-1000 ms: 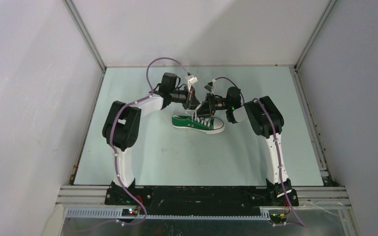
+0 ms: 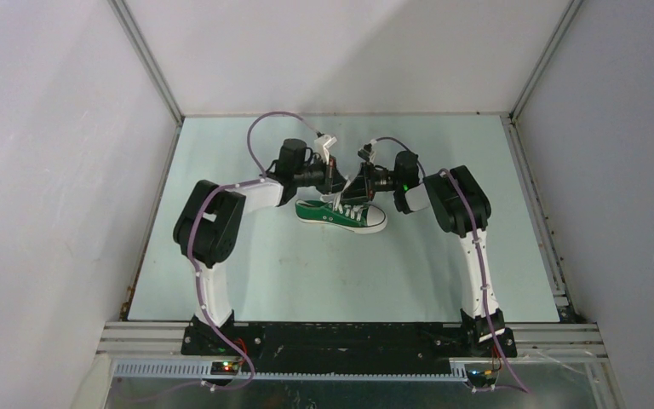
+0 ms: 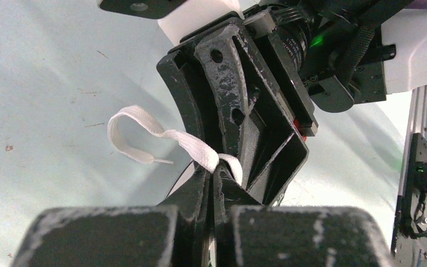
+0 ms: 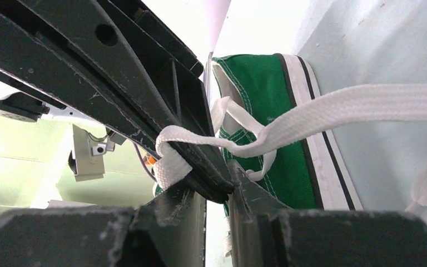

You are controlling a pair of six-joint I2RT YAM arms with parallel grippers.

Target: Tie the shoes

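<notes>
A green canvas shoe with white sole lies toe-right mid-table, both grippers over its laces. My left gripper is shut on a white lace, whose free end loops out in the left wrist view, apparently crossing the other gripper's black finger. In the right wrist view a lace wraps round a black finger of the other gripper and runs off right, in front of the green upper. My right gripper is at that wrap; whether its fingertips are parted is hidden. In the top view the grippers nearly meet.
The pale table is clear around the shoe, apart from the two arms. Walls enclose it at left, back and right, with metal rails along the edges.
The left arm has moved a little down and left in the top view since a second ago. The right arm has shifted only slightly; the shoe is nearly still.
</notes>
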